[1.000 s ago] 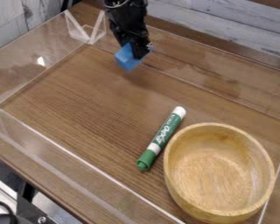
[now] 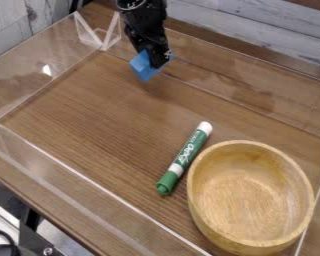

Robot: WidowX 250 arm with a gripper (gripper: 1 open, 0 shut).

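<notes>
My gripper [image 2: 152, 55], black, reaches in from the top centre over the back of the wooden table [image 2: 96, 120]. It is shut on a small blue object [image 2: 145, 67], held at the back left of the table; whether it rests on the surface I cannot tell.
A green-and-white Expo marker [image 2: 184, 158] lies near the front centre, beside a tan oval bowl [image 2: 251, 190] at the front right. Clear walls edge the left side. The middle and back right of the table are clear.
The gripper and blue object have shifted very slightly at most; the marker and bowl are where they were.
</notes>
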